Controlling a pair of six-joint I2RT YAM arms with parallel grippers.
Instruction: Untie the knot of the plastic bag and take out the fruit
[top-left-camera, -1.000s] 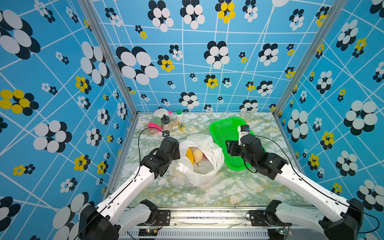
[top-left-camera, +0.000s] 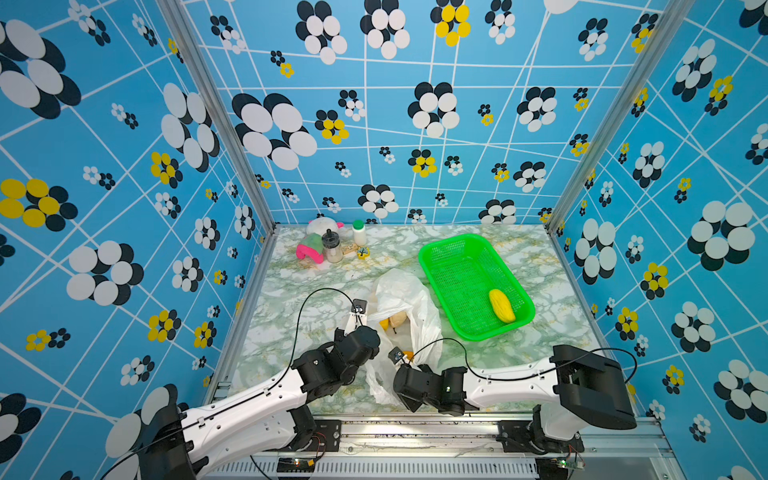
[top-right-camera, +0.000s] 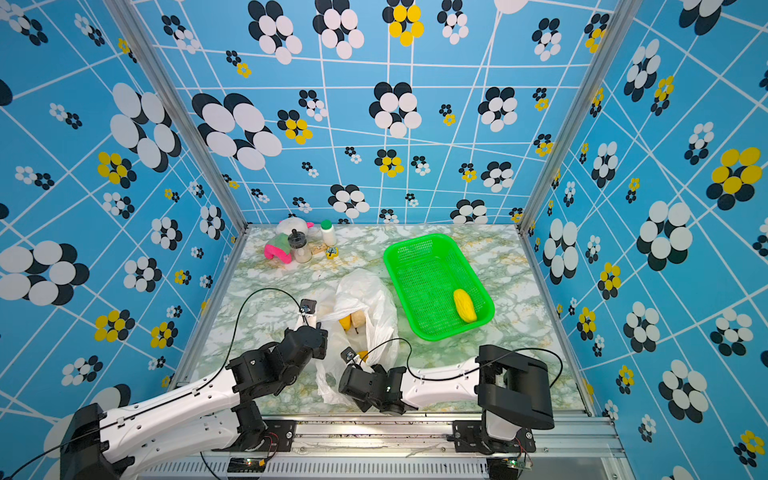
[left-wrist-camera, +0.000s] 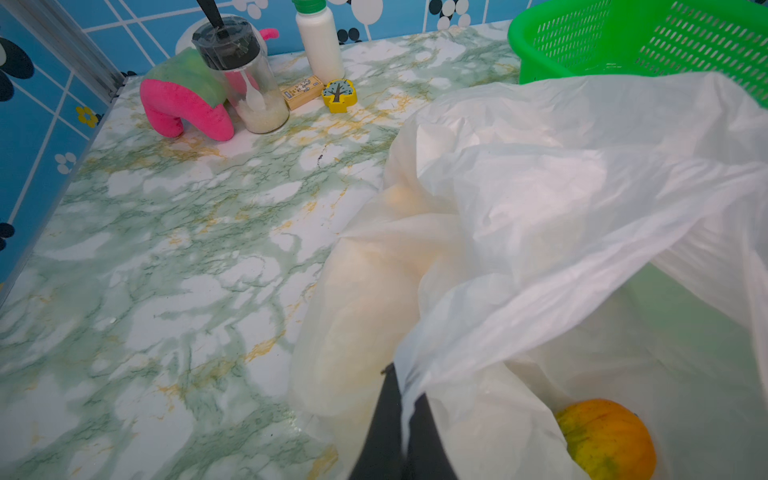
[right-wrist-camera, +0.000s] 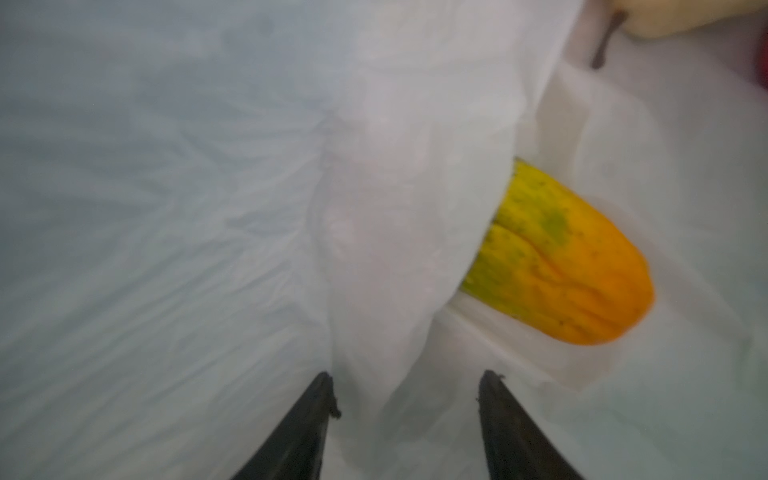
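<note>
A crumpled white plastic bag lies open at the table's centre, holding a pale pear, a yellow-orange fruit and a red one at the right wrist view's edge. My left gripper is shut at the bag's left side, a thin strip of plastic at its fingertips. My right gripper is open inside the bag's near part, below the yellow-orange fruit; its view is blurred. A yellow fruit lies in the green basket.
Back left stand a pink-green plush, a lidded glass, a white bottle and small blocks. The table's left is otherwise clear. The basket takes up the right.
Both arms have moved toward the near edge, the right one leftward from over the basket into the bag. The bag's near part is pulled downward and the yellow fruit in the basket is now uncovered.
</note>
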